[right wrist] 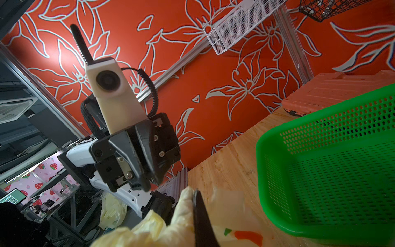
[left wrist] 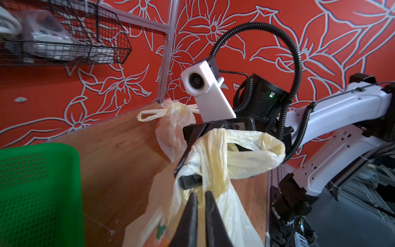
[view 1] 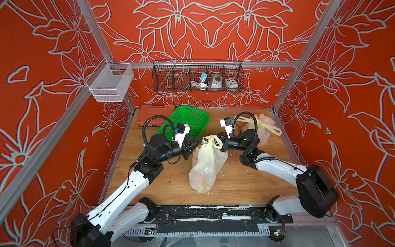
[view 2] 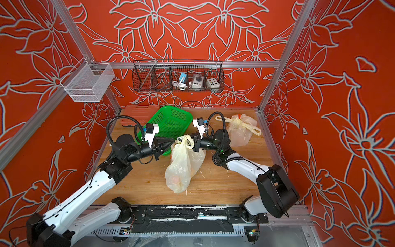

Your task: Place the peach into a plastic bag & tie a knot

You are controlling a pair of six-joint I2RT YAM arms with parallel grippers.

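A pale translucent plastic bag (view 1: pixel 209 164) hangs over the table, the pinkish peach (view 1: pixel 198 180) showing faintly through its bottom. Its yellowish neck and handle loop (left wrist: pixel 253 154) are wrapped around the fingers of my right gripper. That gripper is shut; whether plastic lies between its fingers is hidden by the wrap. To the left of the neck, my left gripper points at the bag, its narrow fingers slightly apart. Bag plastic shows behind that gap, but nothing is clearly pinched there.
A green basket (view 1: pixel 202 119) stands behind the left arm, beside a red case (view 1: pixel 150 115). Another tied bag (view 1: pixel 265 129) lies at the back right. A black wire rack (view 1: pixel 181 82) hangs on the rear wall. The front left table is clear.
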